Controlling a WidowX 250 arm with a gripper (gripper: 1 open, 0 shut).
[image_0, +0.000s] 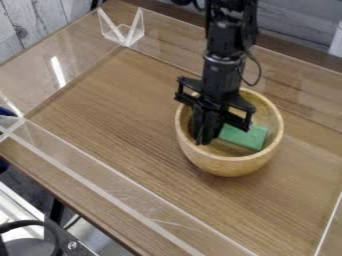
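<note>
A wooden bowl (227, 160) sits on the right half of the wooden table, holding a green block (243, 138). My black gripper (206, 130) reaches down into the bowl at its left side, over the left end of the block, hiding part of it. Its fingers look close together; whether anything is between them is hidden.
A clear container (122, 28) stands at the table's back left. The left and front of the table (107, 120) are bare. Black cables lie beyond the near left edge.
</note>
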